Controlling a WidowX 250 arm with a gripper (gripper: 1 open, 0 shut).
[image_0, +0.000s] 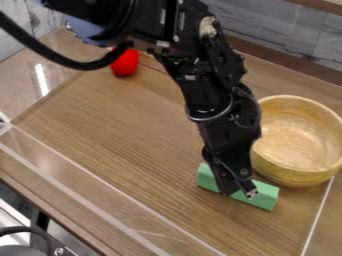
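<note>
My black gripper (238, 186) reaches down over a green block (262, 198), which lies on the wooden table beside a yellow bowl (307, 150). The fingertips are at the block's top, near its middle; the gripper looks shut, and whether anything is between its fingers cannot be made out.
A red object (124, 63) sits at the back left. The table (100, 135) is clear across the left front. The yellow bowl stands at the right, just behind the block.
</note>
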